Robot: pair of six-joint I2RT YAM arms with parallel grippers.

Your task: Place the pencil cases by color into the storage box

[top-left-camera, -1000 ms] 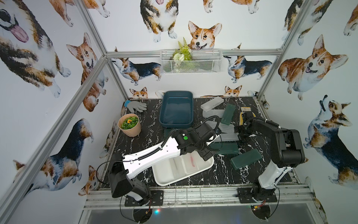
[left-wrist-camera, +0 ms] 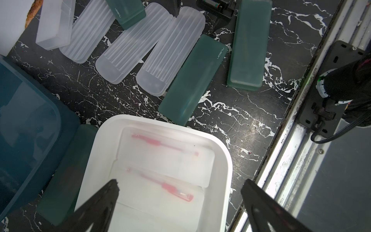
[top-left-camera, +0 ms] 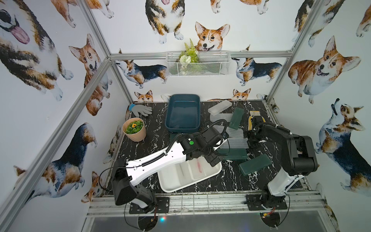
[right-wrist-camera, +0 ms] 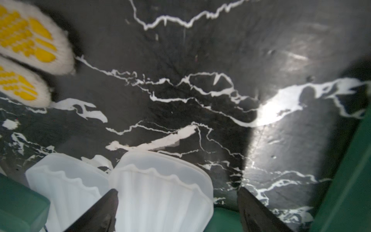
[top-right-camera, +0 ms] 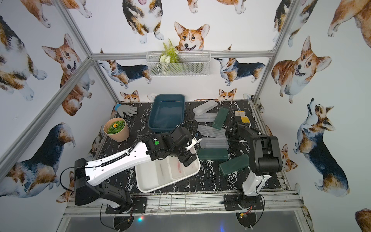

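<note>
Inside the white box lie frosted clear pencil cases with pink shapes in them. My left gripper hovers over that box, open and empty. Striped clear cases and another clear case rest right of centre. Green cases lie among and in front of them; a further green case sits between the white box and the empty blue box. Low over the end of a clear case, my right gripper has its fingers apart, one to each side of it.
A yellow and white item lies behind the right gripper. The potted plant and grey glove occupy the left side. A wire basket hangs on the back wall. Bare tabletop shows at the right wrist view's middle.
The right arm has shifted very slightly, its elbow a touch outward. The left arm and the cases look unmoved.
</note>
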